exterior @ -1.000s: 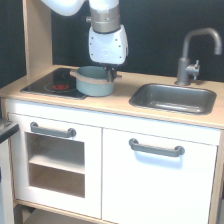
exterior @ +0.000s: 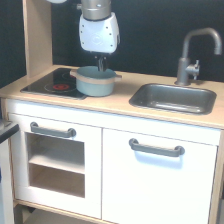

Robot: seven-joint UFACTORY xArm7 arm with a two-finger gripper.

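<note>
A grey-blue pot (exterior: pixel 97 87) stands on the wooden counter, at the right edge of the black cooktop (exterior: pixel 50 86). My gripper (exterior: pixel 100 66) points down over the pot from behind, its dark fingertips at about the height of the rim. The fingers look small and close together against the dark background, so I cannot tell whether they are open or shut, or whether they touch the pot.
To the right, a metal sink (exterior: pixel 172 97) is set into the counter, with a faucet (exterior: pixel 190 60) behind it. Bare counter (exterior: pixel 125 92) lies between pot and sink. Below are a windowed door (exterior: pixel 57 165) and a white cabinet door (exterior: pixel 155 180).
My gripper has moved left and slightly up, from the pot's right side to above its middle. The pot appears to be in about the same place.
</note>
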